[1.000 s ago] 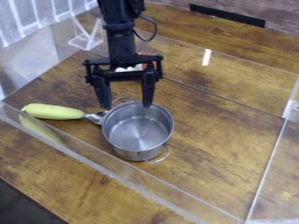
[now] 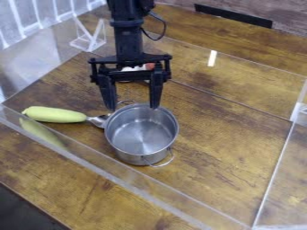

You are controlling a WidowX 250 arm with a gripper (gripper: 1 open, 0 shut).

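My black gripper (image 2: pixel 131 97) hangs open above the back rim of a steel pot (image 2: pixel 142 138), with nothing visible between its fingers. A yellow-green corn cob (image 2: pixel 54 114) lies to the left of the pot. A metal utensil (image 2: pixel 100 121) sits between the corn and the pot, partly hidden. Behind the gripper is a small red and white object (image 2: pixel 140 67), mostly covered by the arm.
Clear walls (image 2: pixel 277 166) border the wooden worktop (image 2: pixel 228 153). The right half of the worktop is bare. A white tape strip (image 2: pixel 211 58) is at the back.
The gripper has risen very slightly over the last second; the pot and corn are unmoved.
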